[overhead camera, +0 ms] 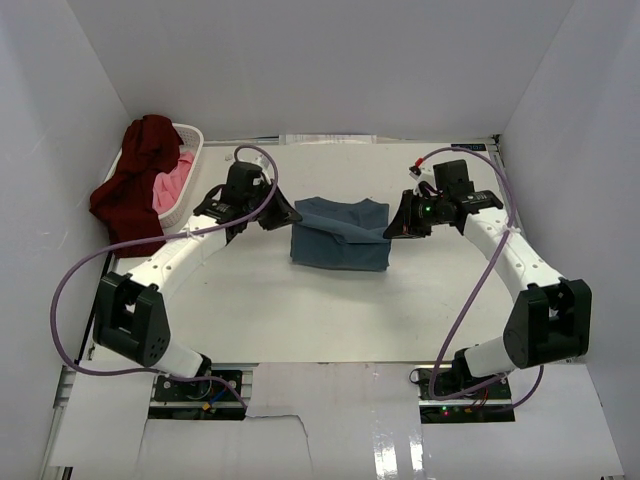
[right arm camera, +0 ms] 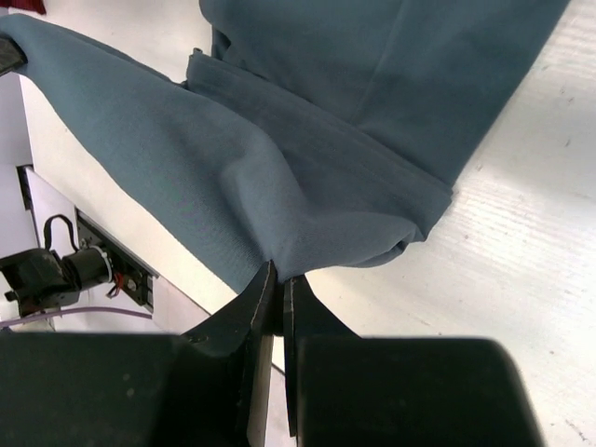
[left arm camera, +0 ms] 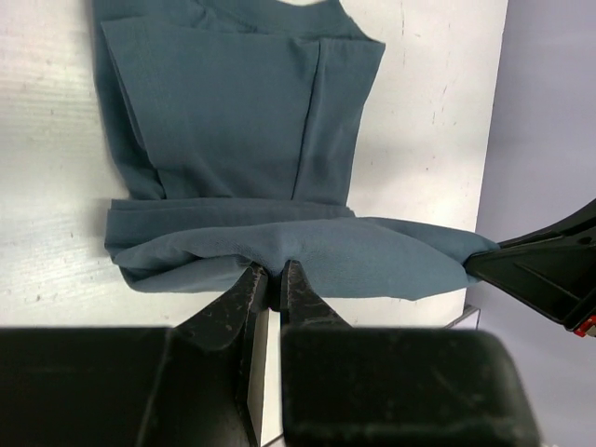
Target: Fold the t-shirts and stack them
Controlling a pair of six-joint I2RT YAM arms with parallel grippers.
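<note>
A blue-grey t-shirt (overhead camera: 345, 256) lies in the middle of the white table, its near part lifted and lapped over the part behind it. My left gripper is shut on one corner of the raised edge, and my right gripper is shut on the other. Between them the raised edge (left arm camera: 363, 251) hangs in a slack band above the shirt. The far part of the t-shirt (left arm camera: 223, 102) rests flat on the table, with a straight crease or seam down it.
At the back left stands a white basket (overhead camera: 192, 141), with a pink cloth (overhead camera: 170, 186) inside and a dark red cloth (overhead camera: 135, 185) draped over its side. Bare table (overhead camera: 290, 320) lies in front of the shirt and to either side. Grey walls bound the left, back and right.
</note>
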